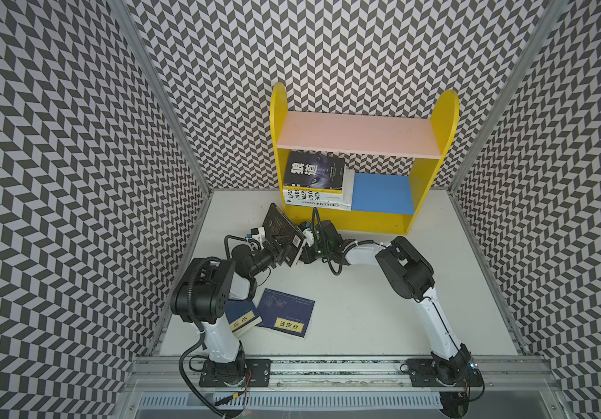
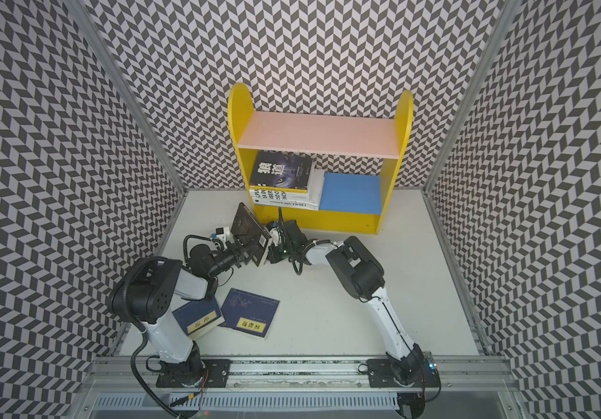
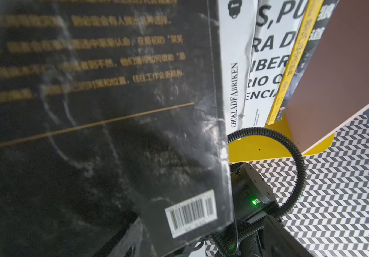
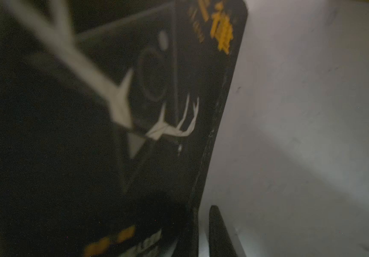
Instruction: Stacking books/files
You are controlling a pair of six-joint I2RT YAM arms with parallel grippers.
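Note:
A black book (image 1: 283, 227) stands tilted up on the table before the shelf, between the two grippers. Its back cover with a barcode (image 3: 191, 212) fills much of the left wrist view; the front cover, with a pale antler drawing, faces the right wrist camera. My left gripper (image 1: 285, 255) is open at the book's lower part, its fingers (image 3: 124, 239) spread wide and partly hidden by the cover. Close by on the other side, my right gripper is shut, with only a thin gap and nothing between its fingertips; the book's edge runs right beside them.
The yellow shelf (image 1: 279, 125) holds a pile of books (image 1: 314, 171) at its lower left and a blue panel (image 1: 383, 193) at right. Two blue books (image 1: 286, 312) (image 1: 242, 317) lie near the left arm. The table's right side is clear.

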